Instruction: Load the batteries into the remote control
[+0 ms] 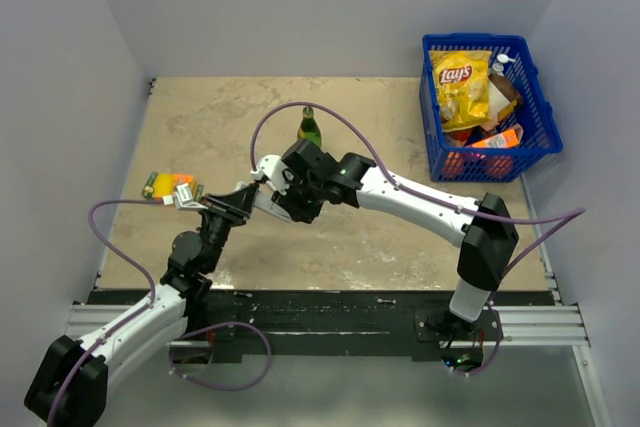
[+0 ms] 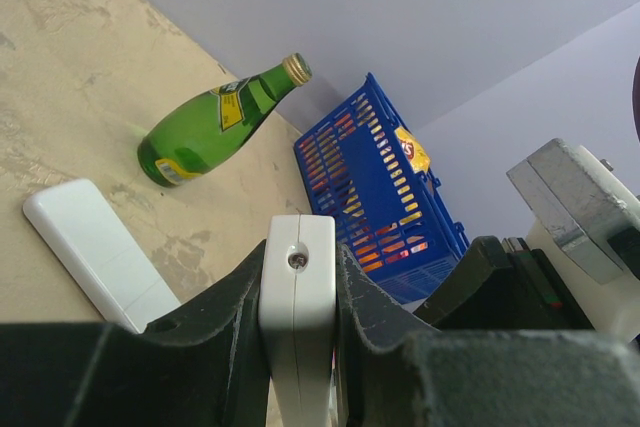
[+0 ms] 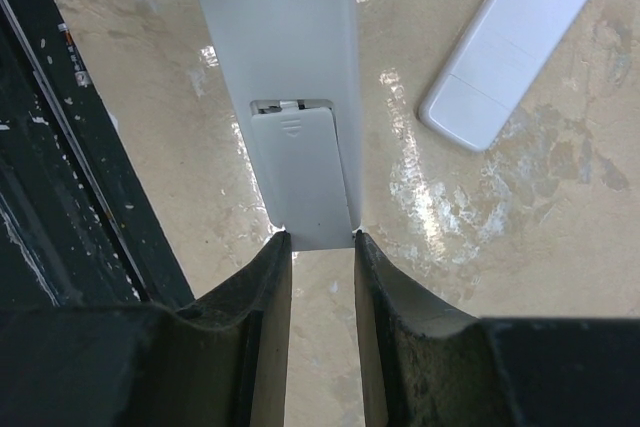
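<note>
My left gripper (image 1: 240,205) is shut on the white remote (image 2: 298,307), holding it up above the table. The right wrist view shows that remote (image 3: 270,37) from its back, with a battery cover (image 3: 300,172) seated in the recess and a narrow gap along its upper edge. My right gripper has its fingertips at the lower edge of the cover, slightly parted. A second white slab-like piece (image 3: 510,47) lies on the table beside it. I cannot see any batteries clearly.
A green bottle (image 2: 205,129) stands behind the arms. A blue basket (image 1: 445,162) with chips and other items is at the back right. Yellow and orange items (image 1: 160,185) lie at the left. The table's front is clear.
</note>
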